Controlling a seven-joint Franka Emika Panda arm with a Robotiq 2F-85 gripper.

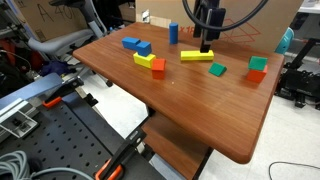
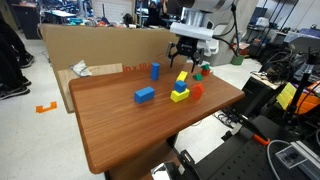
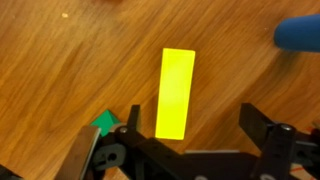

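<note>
My gripper is open above the tabletop, its two dark fingers well apart with nothing held between them. A long yellow block lies flat below, in the gap between the fingers in the wrist view. From exterior view 1, the gripper hangs just over the yellow block. A flat green piece lies to the right of that block. The upright blue cylinder stands to its left.
A green block rests on a red one at the right. Toward the left are a red block, a yellow block and blue blocks. The tabletop's near right part is clear.
</note>
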